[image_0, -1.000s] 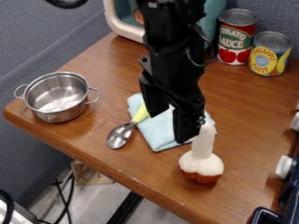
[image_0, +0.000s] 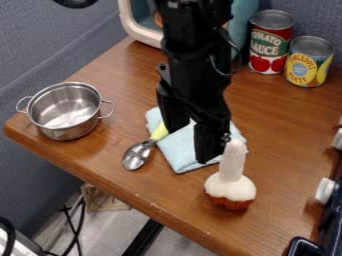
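Note:
My black gripper (image_0: 197, 135) reaches down over a folded light blue cloth (image_0: 186, 155) at the middle of the wooden table. Its fingertips are dark and overlapping, so their opening is unclear. A spoon (image_0: 138, 154) with a yellow part lies at the cloth's left, beside the gripper. A white bottle-shaped object with a cupcake-like base (image_0: 230, 187) stands just to the right front of the gripper.
A steel pot (image_0: 64, 110) sits at the left edge. Two cans, red (image_0: 270, 45) and yellow (image_0: 309, 65), stand at the back right by a teal-and-white appliance (image_0: 140, 12). A dark appliance lines the right front edge.
The gripper has shifted very slightly, with its lower part a little higher or further back. The objects on the table look unmoved.

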